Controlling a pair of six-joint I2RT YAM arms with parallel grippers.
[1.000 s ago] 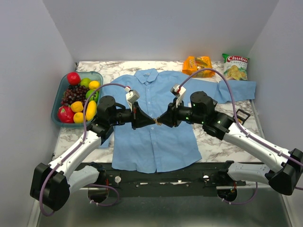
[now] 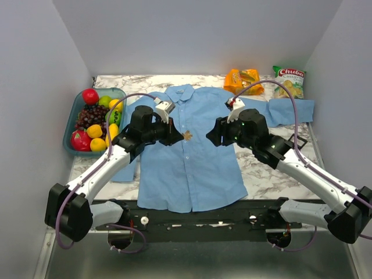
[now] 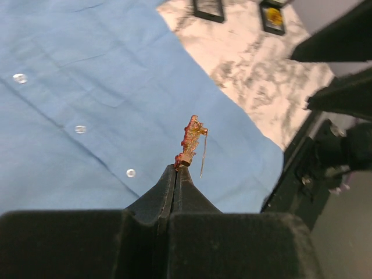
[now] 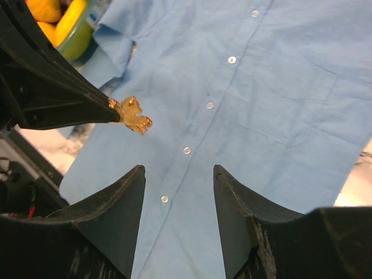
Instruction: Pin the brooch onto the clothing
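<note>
Held at the tips of my left gripper is a small gold and reddish brooch [image 3: 190, 139], seen edge-on in the left wrist view. Its thin pin hangs away from the body, swung open. The left fingers are shut on the brooch's edge. In the right wrist view the brooch [image 4: 132, 115] sticks out from the left fingertips, above the cloth. My right gripper stands open and empty, apart from the brooch. Beneath both lies the light blue buttoned shirt [image 2: 212, 168], spread flat with its collar at the back.
A teal basket of fruit [image 2: 68, 135] stands at the left. Orange packets [image 2: 241, 78] and a chip bag [image 2: 289, 82] sit at the back right. Small black frames [image 3: 272, 17] lie on the marble table [image 2: 273, 180], right of the shirt. The shirt front is clear.
A second ago both grippers met at the brooch. The right gripper has since backed off to the right, and the left has moved slightly left and toward the collar, carrying the brooch.
</note>
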